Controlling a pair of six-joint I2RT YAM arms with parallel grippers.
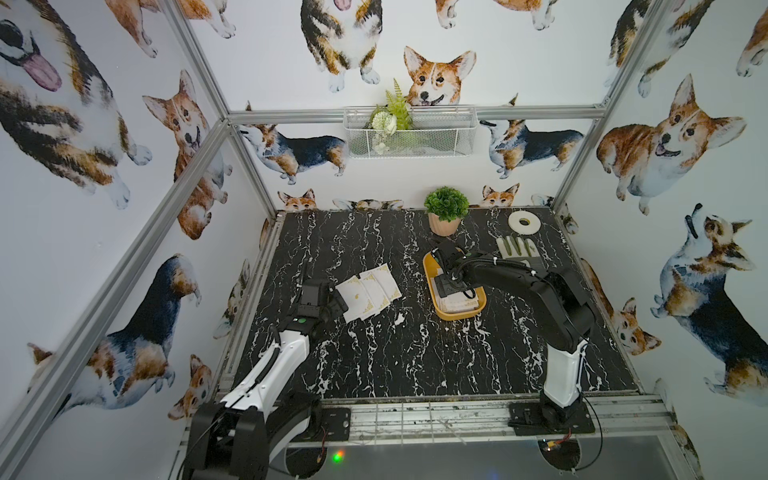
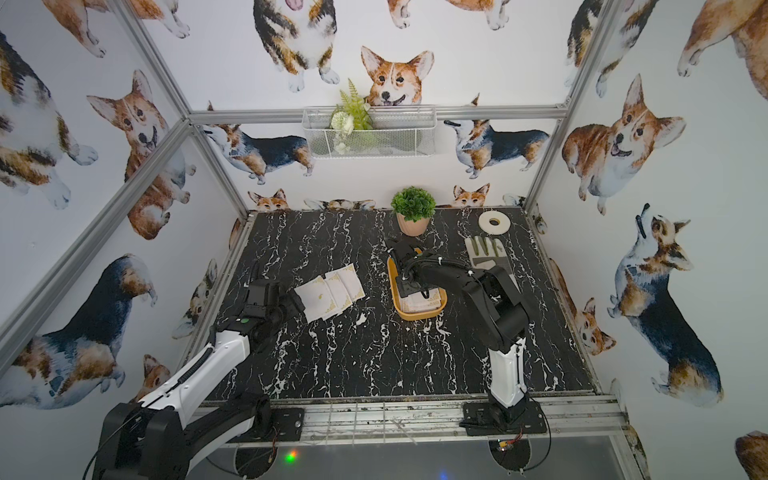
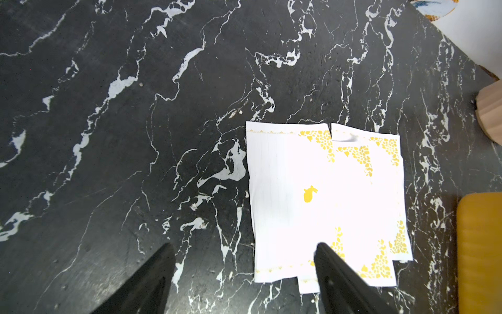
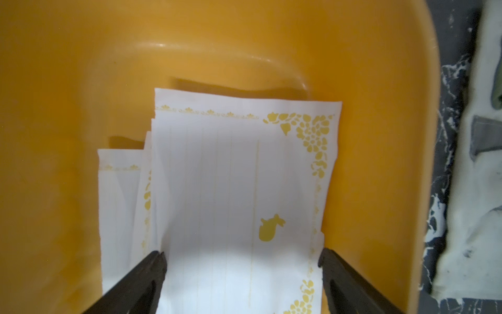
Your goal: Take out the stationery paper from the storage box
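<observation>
A yellow storage box (image 4: 381, 172) holds a loose stack of lined stationery paper (image 4: 219, 188) with gold borders. My right gripper is down inside the box, fingers open on either side over the top sheets, hiding part of the box in both top views. To the left of the box, several similar sheets (image 3: 277, 198) lie overlapping on the black marble table (image 3: 104, 209). My left gripper is open above the table near those sheets, with nothing between its fingers.
A potted plant (image 1: 445, 224) stands behind the box, with a white roll (image 1: 524, 217) at the back right. A pale glove with green on its fingers lies right of the box. A wire basket (image 1: 408, 148) hangs on the rear rail. The table's left and front parts are mostly clear.
</observation>
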